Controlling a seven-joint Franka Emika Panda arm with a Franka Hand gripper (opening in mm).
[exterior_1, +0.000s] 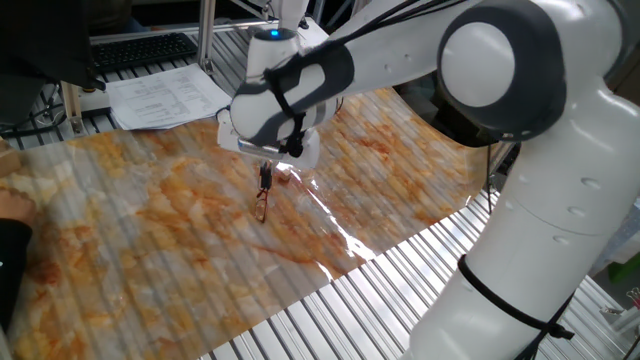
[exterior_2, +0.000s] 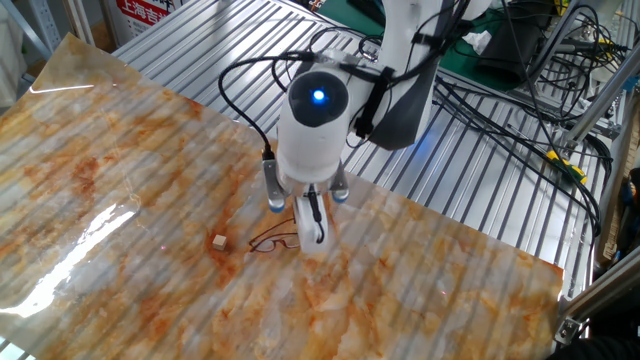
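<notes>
A pair of thin, reddish-brown glasses hangs below my gripper in exterior view 1. The dark fingers look shut on one end of them, with the rest dangling downward. From exterior view 2, the glasses extend to the left of the gripper, above the marbled orange-and-white sheet. The exact contact between fingers and frame is too small to make out.
A small pale cube lies on the sheet left of the glasses. Papers and a keyboard occupy the back left. A person's hand rests at the left edge. Much of the sheet is clear.
</notes>
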